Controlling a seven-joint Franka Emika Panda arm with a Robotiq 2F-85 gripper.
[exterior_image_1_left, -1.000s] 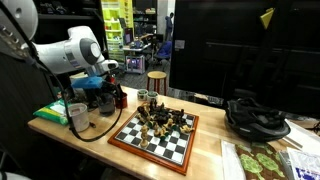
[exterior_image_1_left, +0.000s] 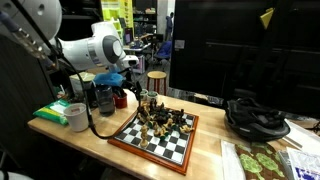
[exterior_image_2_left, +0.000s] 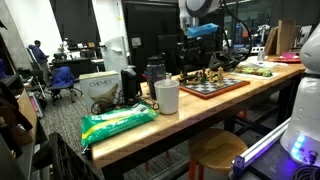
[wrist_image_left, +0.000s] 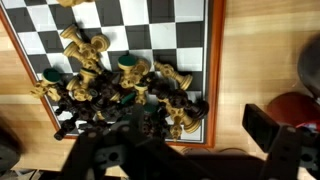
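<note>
A chessboard (exterior_image_1_left: 160, 137) lies on the wooden table, with many gold and dark chess pieces (exterior_image_1_left: 160, 115) heaped mostly over its far part. The wrist view looks down on these pieces (wrist_image_left: 130, 85); several lie on their sides, and some have green bases. My gripper (exterior_image_1_left: 133, 80) hangs in the air near the board's far left edge, above the table. In the wrist view its dark fingers (wrist_image_left: 262, 130) stand wide apart, with nothing held between them. A red cup (wrist_image_left: 292, 118) shows at the right there.
Left of the board stand a white container (exterior_image_1_left: 77, 117) and a dark pitcher (exterior_image_2_left: 156, 70). A green package (exterior_image_2_left: 118, 122) lies at the table's end. A black bag (exterior_image_1_left: 257, 119) sits at the right. Bare table (exterior_image_1_left: 208, 150) shows right of the board.
The arm has swung to the right, from over the cups and pitcher toward the board, exposing the white container more. The chess pieces look unmoved.
</note>
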